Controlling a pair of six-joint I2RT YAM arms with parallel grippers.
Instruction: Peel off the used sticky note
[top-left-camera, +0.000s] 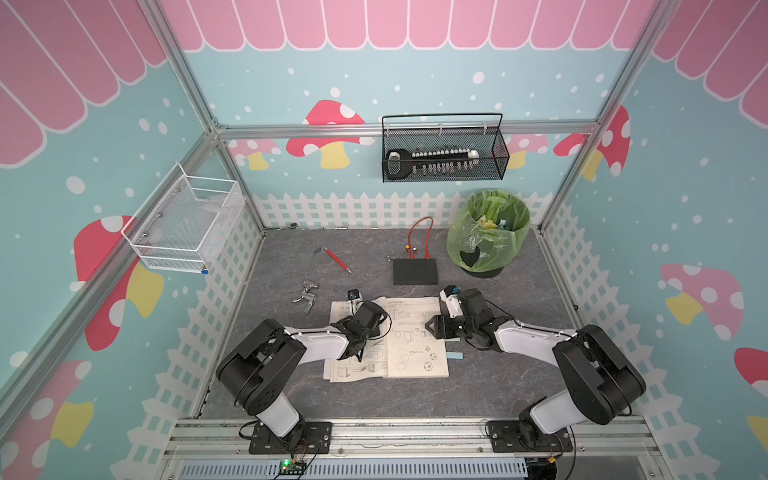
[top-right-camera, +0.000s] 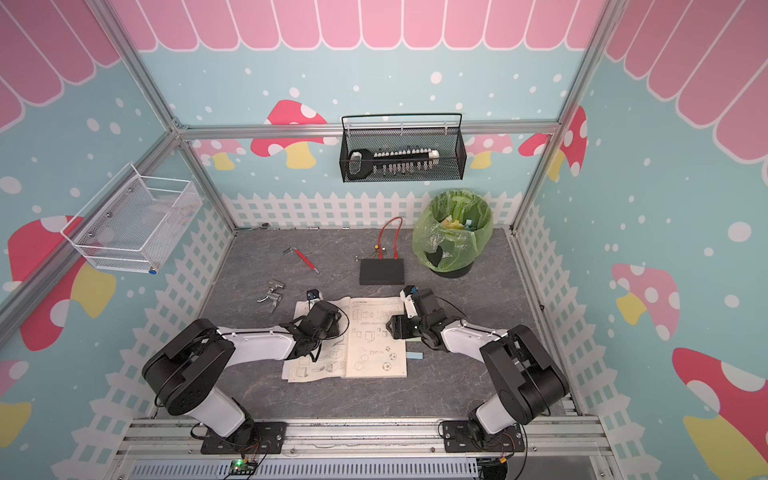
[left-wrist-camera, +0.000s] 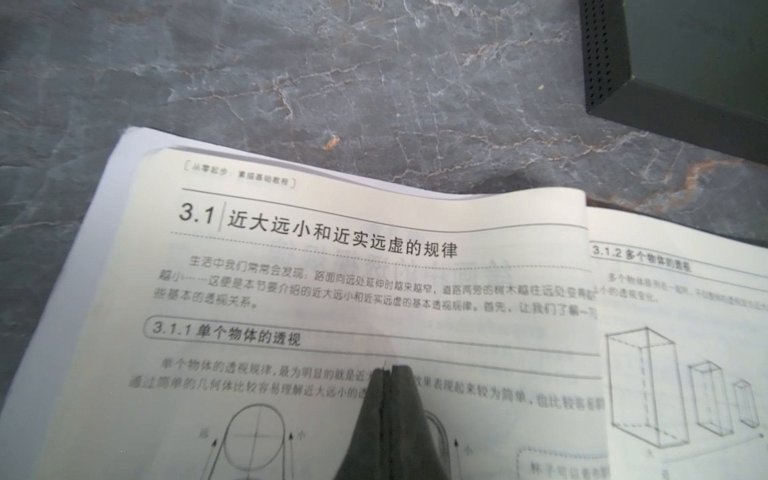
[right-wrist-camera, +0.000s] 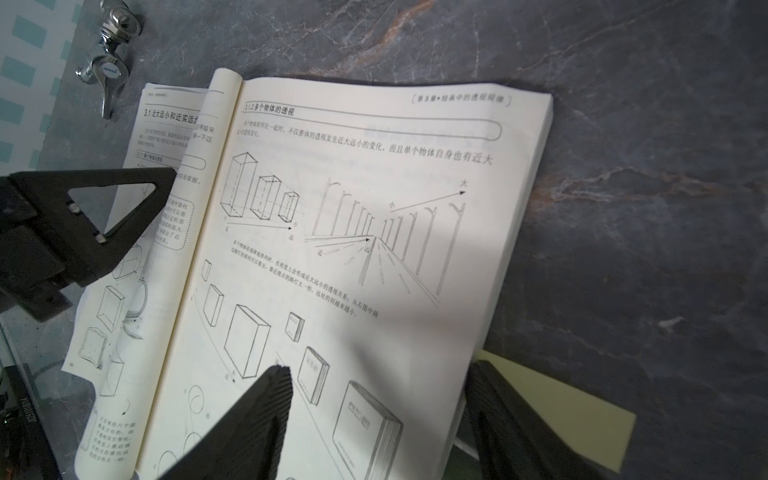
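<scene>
An open book (top-left-camera: 412, 360) lies on the dark tabletop. My left gripper is shut over the left page, nothing seen between its fingers. A yellow sticky note (right-wrist-camera: 584, 416) pokes out past the book's right edge in the right wrist view, and a light blue note (top-left-camera: 454, 355) shows lower down in the top views. My right gripper straddles the right page's outer edge part open, one finger over the page and the other at the yellow note's inner end; I see nothing held.
A black box (top-left-camera: 415, 272) sits behind the book. A green-lined bin (top-left-camera: 488, 240) stands at back right. A red-handled tool (top-left-camera: 336, 259) and metal parts (top-left-camera: 306, 296) lie at back left. Bare tabletop lies in front of the book.
</scene>
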